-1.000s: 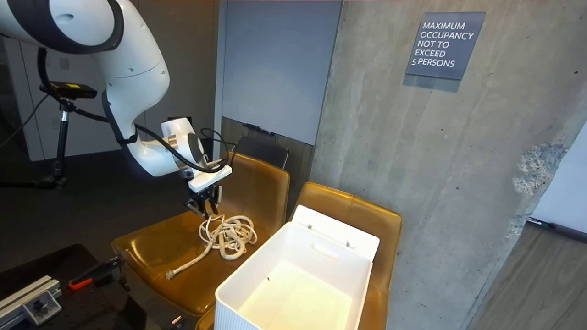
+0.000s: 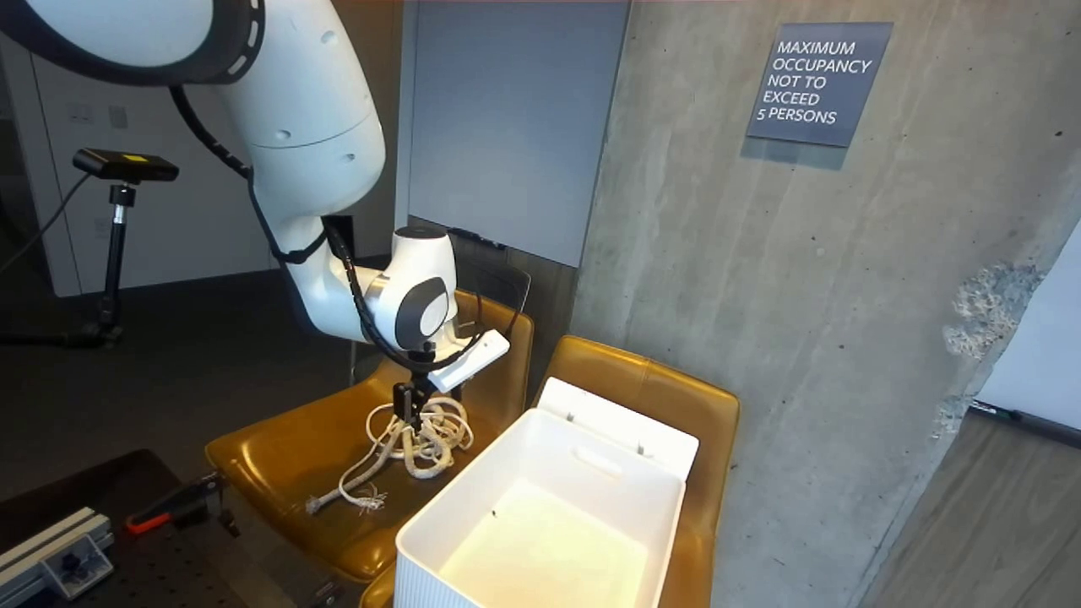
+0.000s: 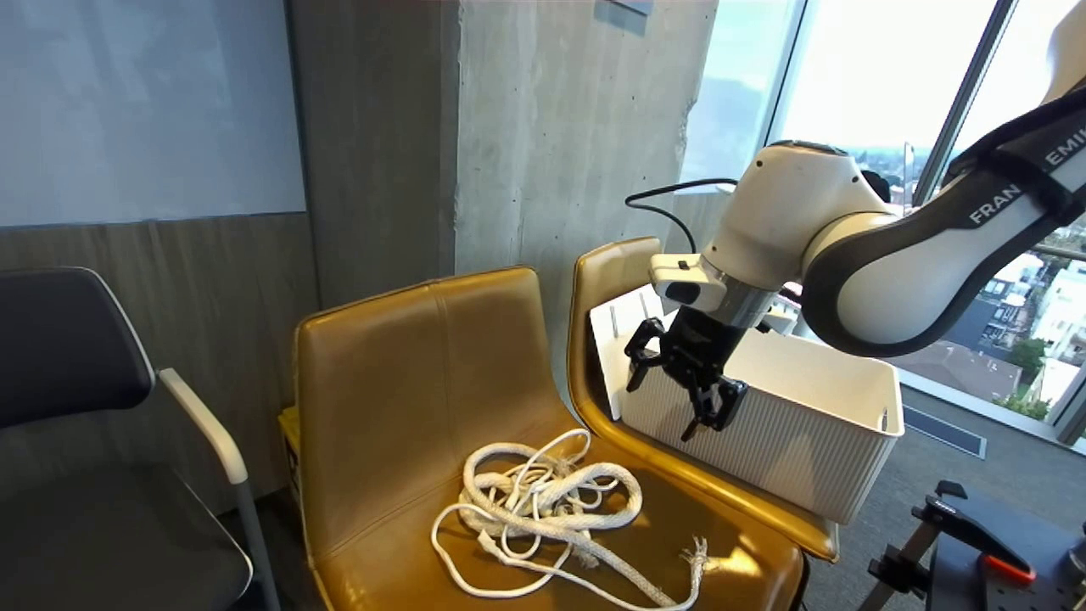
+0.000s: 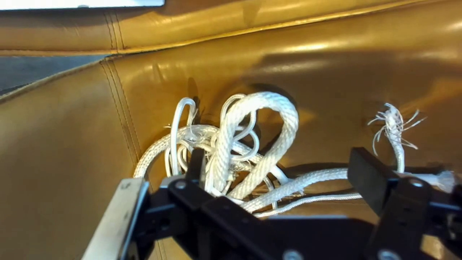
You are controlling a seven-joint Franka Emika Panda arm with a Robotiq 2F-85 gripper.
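Observation:
A tangled white rope (image 3: 555,509), with thick and thin strands, lies on the seat of the tan chair (image 3: 428,407). In exterior view 1 my gripper (image 2: 410,407) is over the rope pile (image 2: 436,441). From the wrist, the open gripper has its black fingers (image 4: 366,173) wide apart. Thick rope loops (image 4: 260,130) show beyond and between them, but contact cannot be told. One frayed thin end (image 4: 394,123) lies past the right finger. Exterior view 2 shows the gripper (image 3: 667,406) raised above the seat with no rope hanging from it.
An empty white bin (image 2: 547,517) stands on the neighbouring tan chair (image 2: 649,380), its white flap (image 2: 618,426) at the chair's back. Bare seat surrounds the rope. A dark table with a clamp (image 2: 177,507) is at the lower left in exterior view 1.
My gripper has moved right, from the pile's left edge to over its middle. A thin frayed strand now lies toward the seat's front, beside the thick rope end.

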